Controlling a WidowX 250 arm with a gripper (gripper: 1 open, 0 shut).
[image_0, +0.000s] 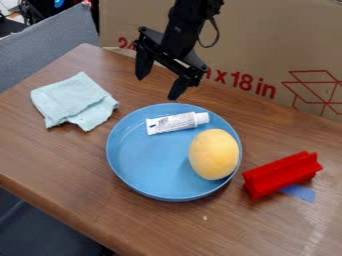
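Note:
The black gripper (159, 82) hangs open at the top centre, above the back rim of a blue plate (140, 160), with nothing between its fingers. On the plate lie a white tube (174, 123) toward the back and a rounded yellow object (213, 154) at the right.
A folded pale blue cloth (72, 100) lies on the wooden table (67, 175) at left. A red object (278, 175) lies right of the plate, by a piece of blue tape (301, 191). A cardboard panel (274, 45) stands behind. The table's front left is clear.

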